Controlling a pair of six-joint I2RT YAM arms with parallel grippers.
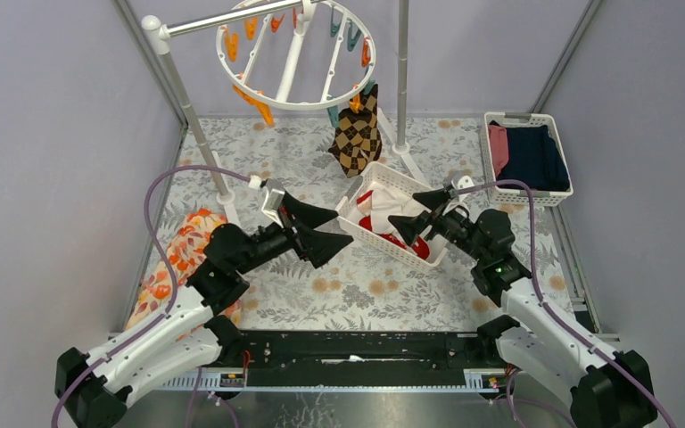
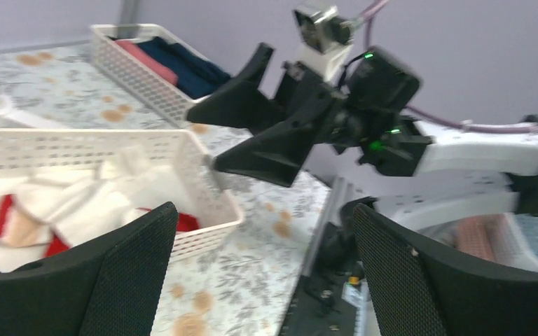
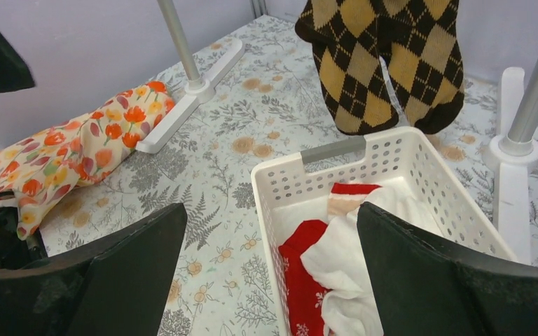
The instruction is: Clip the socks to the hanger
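From the round white hanger (image 1: 298, 105), with its orange and teal clips, hang brown checkered socks (image 1: 357, 138). The right wrist view shows two checkered sock ends (image 3: 385, 70) side by side above the basket's far side. White and red socks (image 1: 383, 209) lie bunched inside the white basket (image 1: 399, 252). My left gripper (image 1: 328, 236) is open and empty, just left of that basket. Over the basket's right part stands my right gripper (image 1: 399, 234), also open; in its own view, nothing sits between the fingers.
A second white basket (image 1: 553, 198) with dark blue and pink cloth stands at the back right. Flowered orange cloth (image 1: 178, 259) lies at the left. The stand's poles (image 1: 402, 71) rise behind the middle basket. The front of the table is clear.
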